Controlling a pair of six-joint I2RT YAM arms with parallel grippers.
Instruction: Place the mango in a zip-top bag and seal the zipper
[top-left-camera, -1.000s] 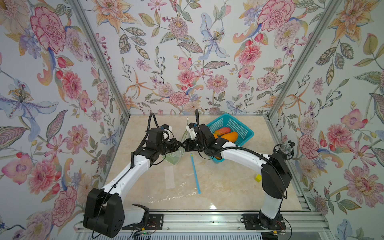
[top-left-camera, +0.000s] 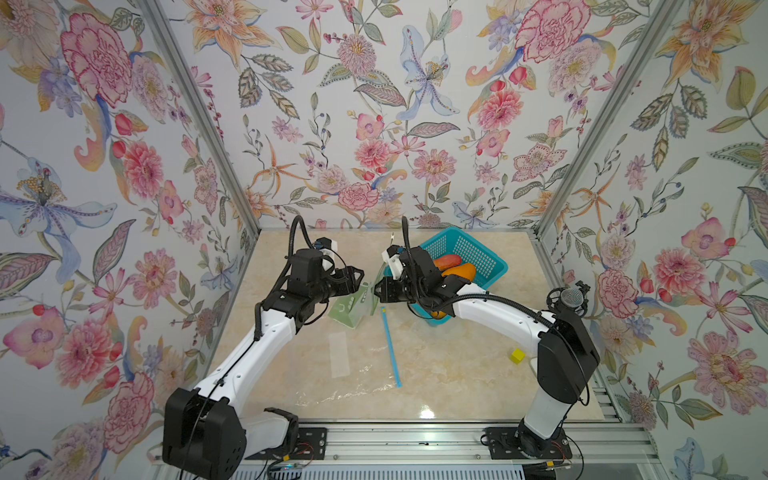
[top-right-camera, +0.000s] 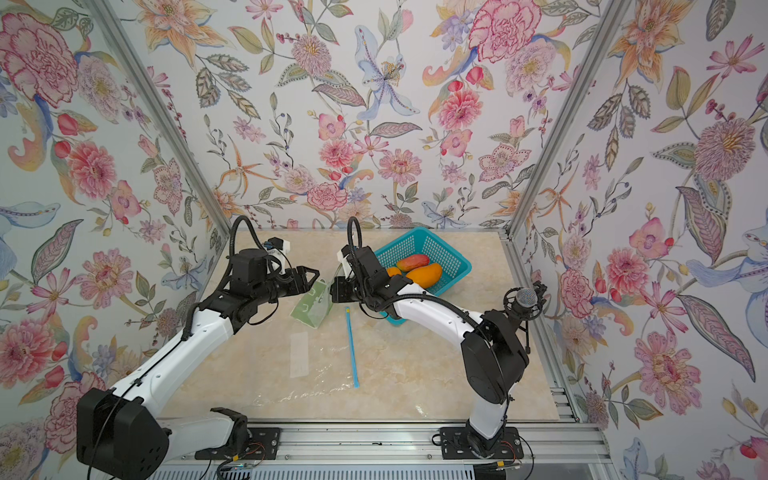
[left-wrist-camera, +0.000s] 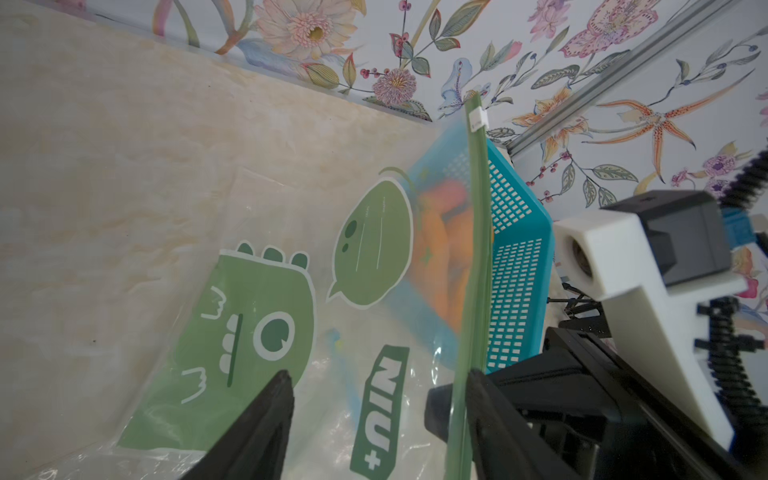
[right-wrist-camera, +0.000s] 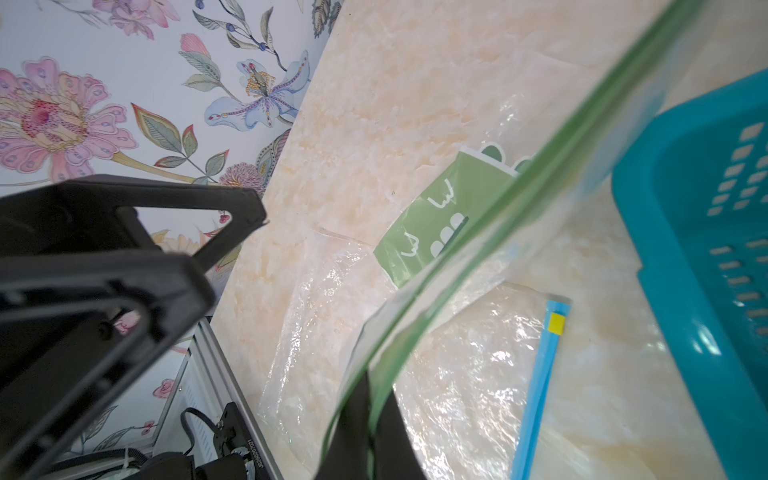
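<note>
A clear bag with green monster prints (left-wrist-camera: 248, 344) hangs by its green zipper edge (right-wrist-camera: 552, 172), a white slider (left-wrist-camera: 477, 120) at its far end. My right gripper is shut on that edge; the film's two green-edged sides part slightly near the fingers. To its left stands my left gripper (top-left-camera: 356, 280), its fingers apart; in the left wrist view the zipper edge runs beside its right finger (left-wrist-camera: 496, 424), contact unclear. I see no grip by it. An orange mango (top-left-camera: 462, 273) and a redder one (top-left-camera: 446, 261) lie in the teal basket (top-left-camera: 497, 265).
A second clear bag with a blue zipper strip (right-wrist-camera: 537, 392) and yellow slider (right-wrist-camera: 556, 323) lies flat on the table in front. The basket stands close behind the right gripper. A small yellow block (top-left-camera: 517, 355) sits far right. Table space at left is open.
My left gripper was close to the right one and now is a little farther from it. The right gripper has shifted slightly right with the bag edge.
</note>
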